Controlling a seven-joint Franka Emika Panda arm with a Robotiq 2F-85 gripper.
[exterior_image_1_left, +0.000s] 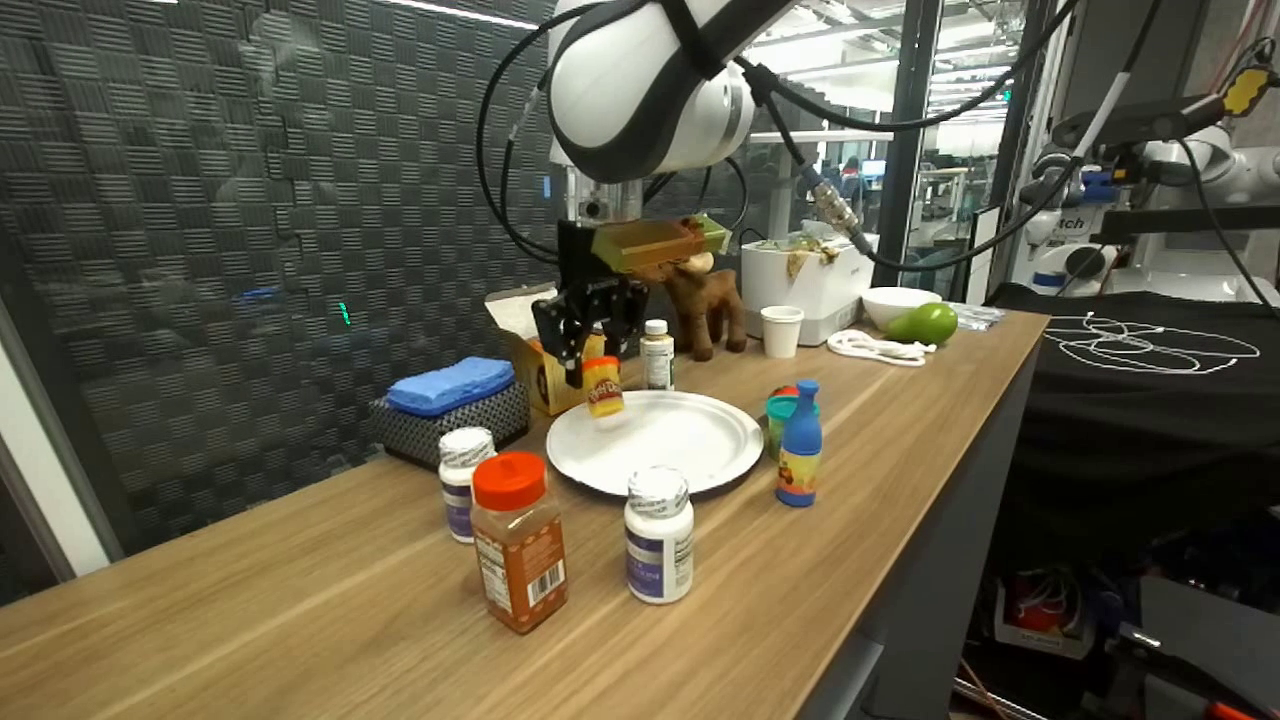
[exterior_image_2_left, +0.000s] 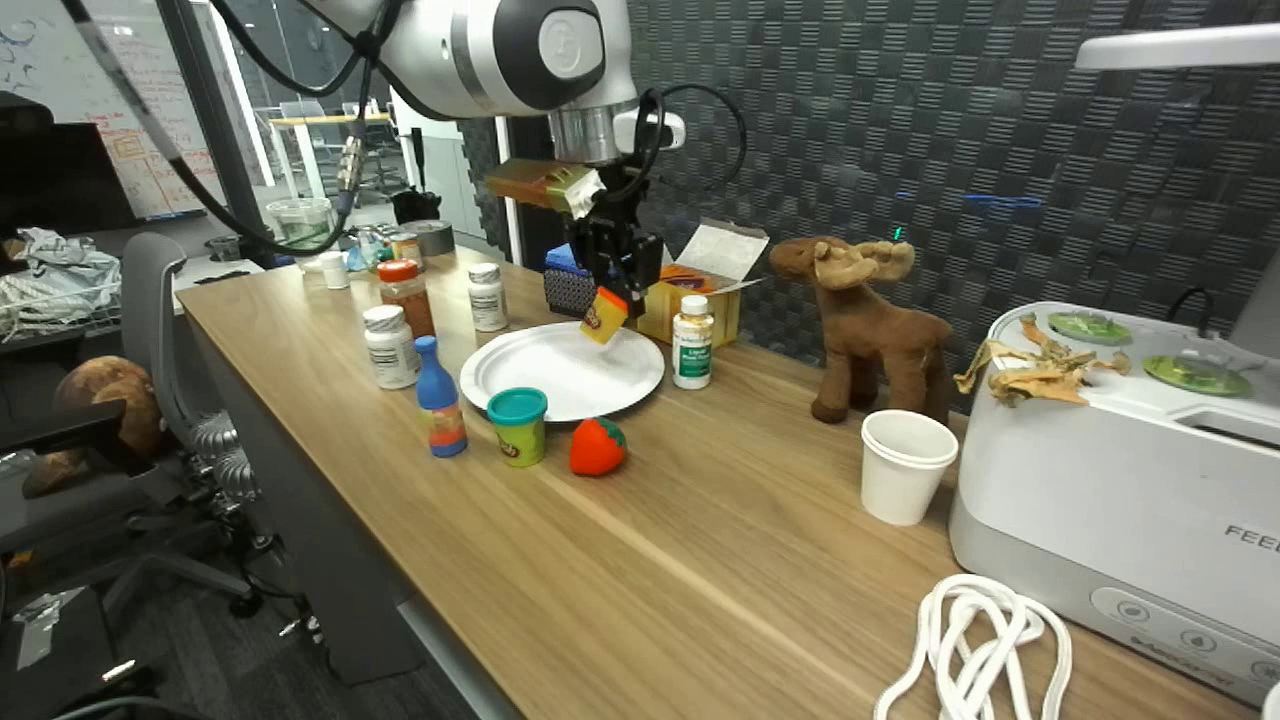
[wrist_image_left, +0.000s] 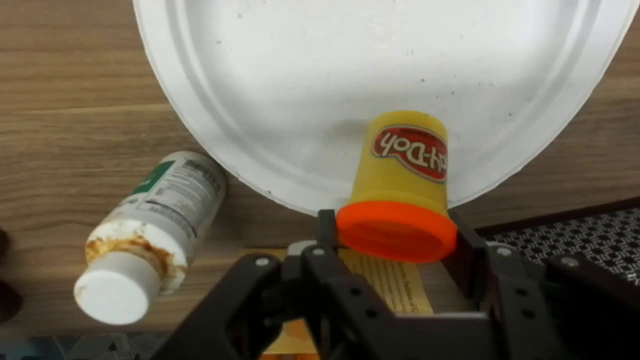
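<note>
A small yellow Play-Doh tub (wrist_image_left: 400, 159) with an orange lid hangs tilted, its lid end pinched in my gripper. The white plate (wrist_image_left: 336, 48) lies below it; in the wrist view the tub overlaps the plate's edge nearest the gripper. In exterior view 1 the tub (exterior_image_1_left: 603, 386) appears over the plate's back-left rim (exterior_image_1_left: 559, 462). Exterior view 2 has the gripper (exterior_image_2_left: 620, 278) shut on the tub (exterior_image_2_left: 603, 316) above the plate's far side. How wide the gap under the tub is cannot be told exactly.
Close to the plate stand a white bottle with a green label (exterior_image_2_left: 692, 344), an open cardboard box (exterior_image_1_left: 546, 360), a green tub (exterior_image_2_left: 518, 426), a toy strawberry (exterior_image_2_left: 596, 446) and a blue bottle (exterior_image_2_left: 438, 396). Clear wood lies in front (exterior_image_2_left: 720, 540).
</note>
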